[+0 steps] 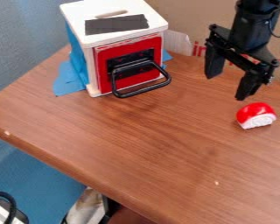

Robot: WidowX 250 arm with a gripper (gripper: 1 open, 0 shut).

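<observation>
My black gripper (229, 80) hangs open at the upper right, its fingers spread apart with nothing visible between them. Below and right of it, a small red-and-white object (255, 115) lies on the wooden table, apart from the fingers. At the upper left stands a white and red toy oven (115, 52) with a black handle across its front, resting partly on blue material.
The wooden table (136, 149) is clear across its middle and front. Its left edge drops to a blue floor. A cardboard panel (189, 17) stands behind, and a dark cable sits at the lower left corner.
</observation>
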